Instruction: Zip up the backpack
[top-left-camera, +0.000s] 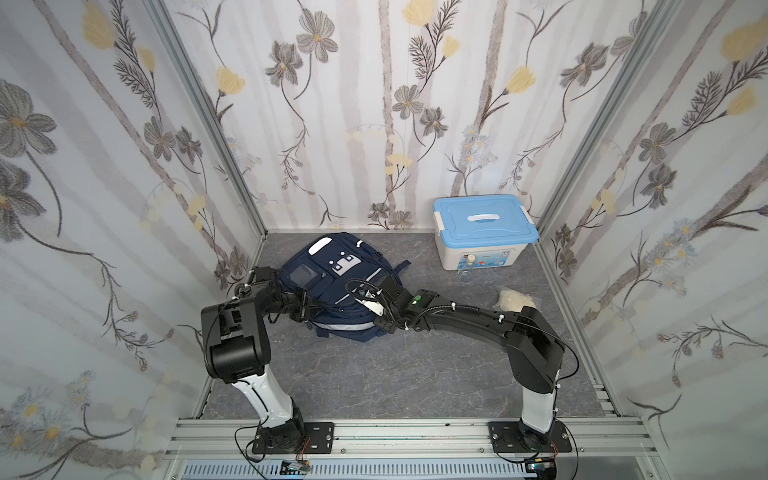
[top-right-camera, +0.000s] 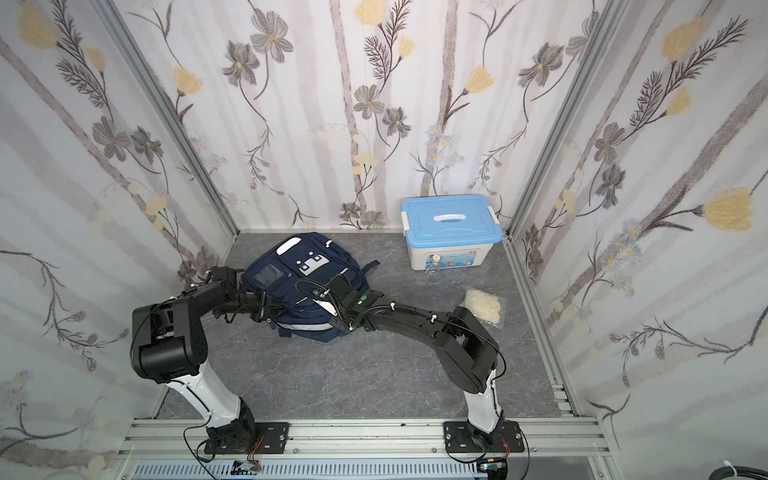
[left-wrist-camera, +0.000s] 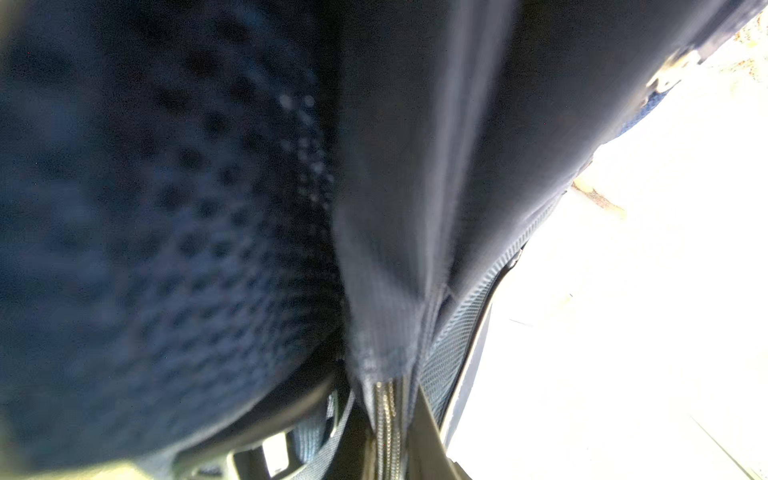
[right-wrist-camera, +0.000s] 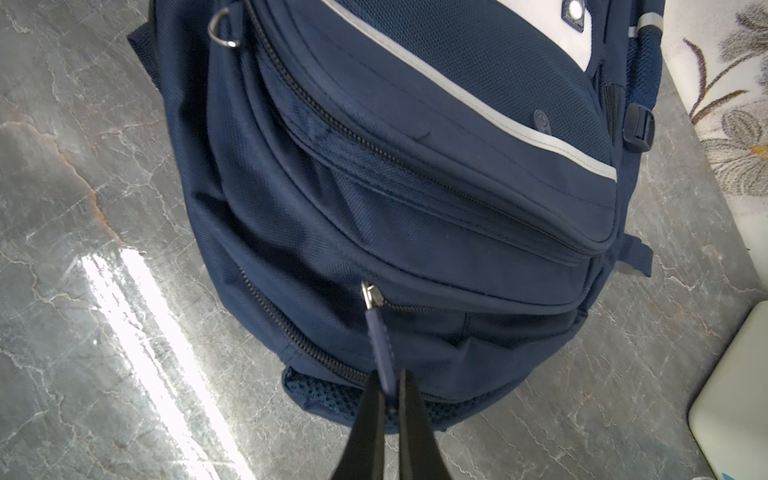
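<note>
The navy backpack (top-left-camera: 328, 264) lies flat at the left of the floor. At its left side my left gripper is shut on zippered fabric (left-wrist-camera: 392, 336), seen close up in the left wrist view. Over the lower front, my right gripper is shut on a navy zipper pull (right-wrist-camera: 377, 336) hanging from a silver slider (right-wrist-camera: 370, 292). The long lower zipper (right-wrist-camera: 288, 320) runs beneath the pull, along the bag's bottom section.
A lidded plastic box (top-left-camera: 485, 224) stands at the back right, with a bag of cream-coloured material (top-right-camera: 481, 305) in front of it. The floor (top-left-camera: 448, 368) is clear in front.
</note>
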